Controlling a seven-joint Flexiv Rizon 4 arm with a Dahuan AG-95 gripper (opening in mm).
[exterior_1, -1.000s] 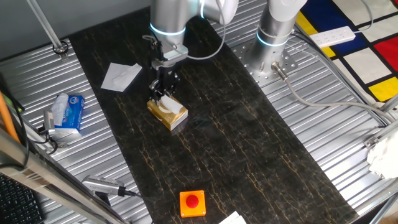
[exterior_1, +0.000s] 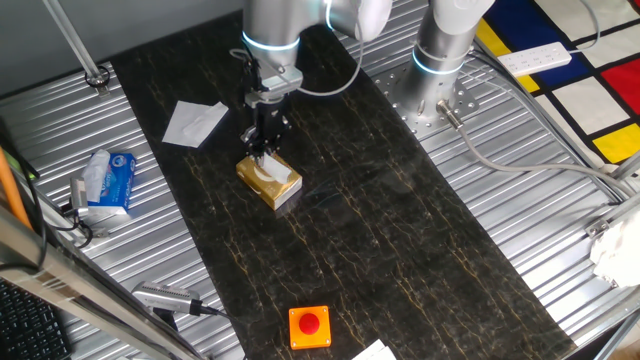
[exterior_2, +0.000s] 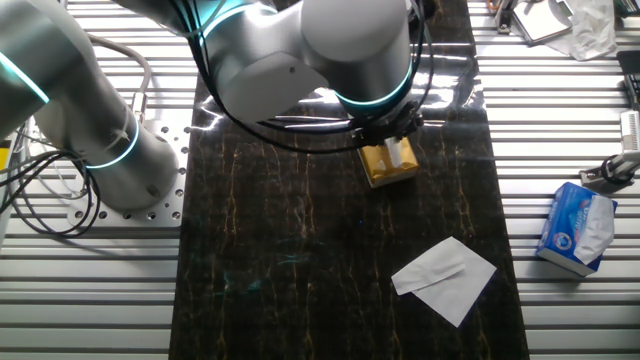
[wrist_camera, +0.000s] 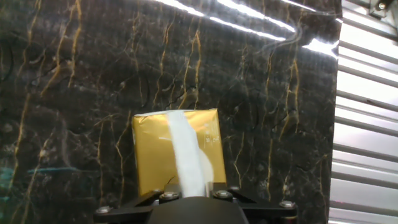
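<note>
A gold tissue box (exterior_1: 270, 182) rests on the dark marbled tabletop, with a white tissue (exterior_1: 277, 168) standing out of its top slot. My gripper (exterior_1: 262, 152) points down over the box's far end, right at the tissue. In the wrist view the tissue (wrist_camera: 185, 149) runs down the middle of the gold box (wrist_camera: 152, 152) and passes between the fingertips of my gripper. Whether the fingers pinch it is hidden by the dark gripper body. Exterior view 2 shows the box (exterior_2: 388, 172) partly covered by the arm.
A flat white tissue (exterior_1: 194, 124) lies on the tabletop near the box. A blue tissue pack (exterior_1: 118, 182) sits on the slatted metal surface to the left. An orange block with a red button (exterior_1: 310, 327) stands at the front. The tabletop's middle is clear.
The arm and gripper have shifted only slightly over the box. The box and the flat tissue have stayed in place.
</note>
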